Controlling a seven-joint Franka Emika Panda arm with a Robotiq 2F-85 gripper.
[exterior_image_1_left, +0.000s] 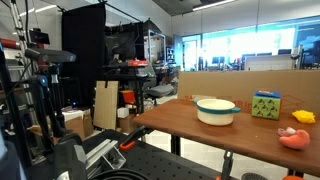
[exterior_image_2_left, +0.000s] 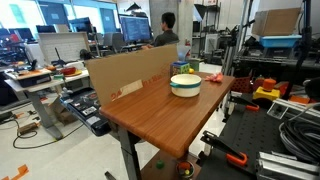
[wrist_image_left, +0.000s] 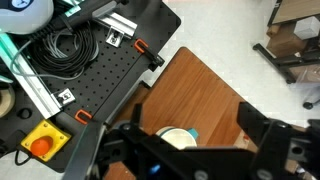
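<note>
My gripper stands open in the wrist view, its dark fingers spread apart with nothing held. Well below it, partly covered by the gripper's body, is a white bowl (wrist_image_left: 178, 138). In exterior view 1 the round bowl (exterior_image_1_left: 216, 116), with a teal band, rests on the brown table. A green block-like box (exterior_image_1_left: 266, 106) with a blue top stands behind it to the right. Toward the right front lies a pink object (exterior_image_1_left: 294, 138), and farther back a yellow one (exterior_image_1_left: 303, 117). Neither exterior view clearly shows the gripper.
A brown panel (exterior_image_2_left: 125, 80) stands along one long side of the table (exterior_image_2_left: 165, 122). Bare tabletop stretches out on one side of the bowl. Beside the table, a black perforated base (wrist_image_left: 88, 85) carries coiled cables, and a yellow item (wrist_image_left: 45, 143) sits near it.
</note>
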